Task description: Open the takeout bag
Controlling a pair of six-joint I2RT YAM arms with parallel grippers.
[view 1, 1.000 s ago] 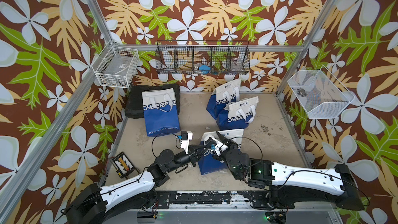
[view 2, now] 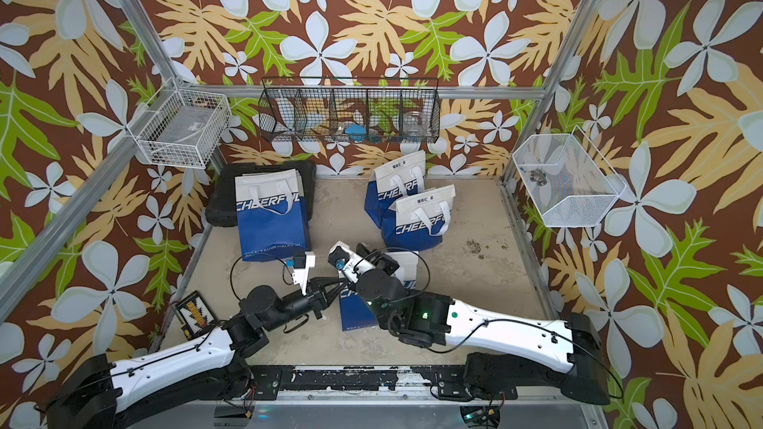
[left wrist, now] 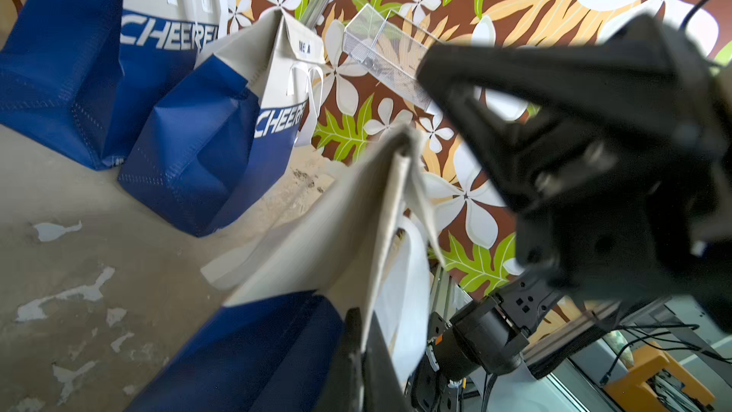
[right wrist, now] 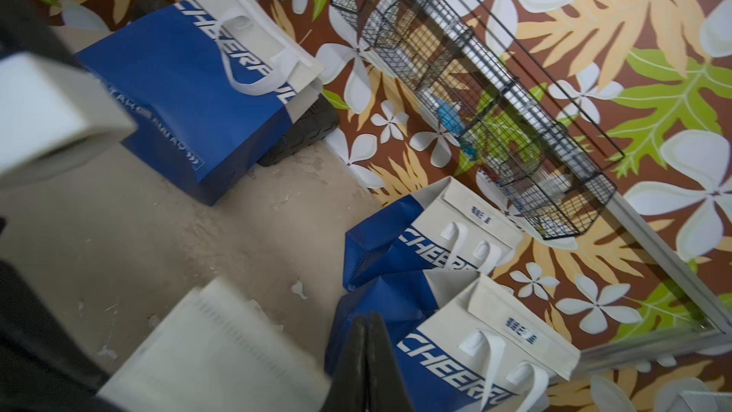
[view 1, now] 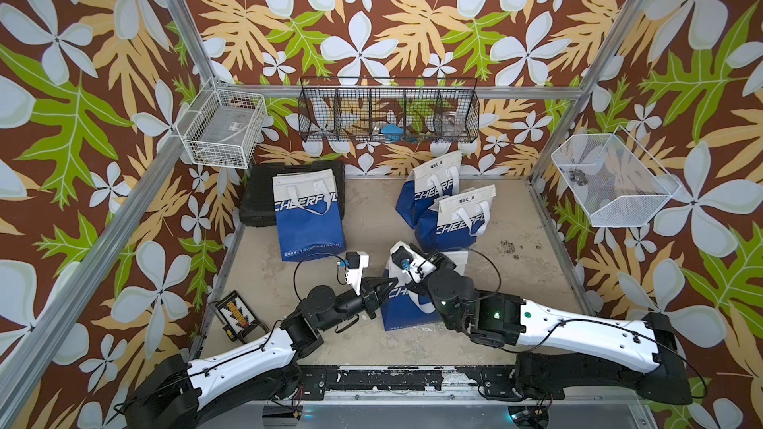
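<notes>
The blue-and-white takeout bag (view 1: 401,314) stands at the front middle of the table, partly covered by both arms. In the left wrist view its white upper side edge (left wrist: 389,221) runs down to my left gripper, which is shut on that thin edge. A white handle (left wrist: 408,282) hangs beside it. My right gripper is shut, with nothing visible between its fingers. It hovers over the bag's top, and a blurred white part of the bag (right wrist: 228,351) shows just left of it. How far the bag's mouth is parted is hidden.
Two similar bags (view 1: 429,190) stand behind to the right, and another bag (view 1: 310,218) leans by a black case (view 1: 258,194) at the back left. A small framed item (view 1: 237,316) lies front left. Wire baskets (view 1: 389,115) hang on the walls. Open table lies right of the bags.
My right gripper is higher and farther back over the bag than it was about a second ago. The left arm is nearly still.
</notes>
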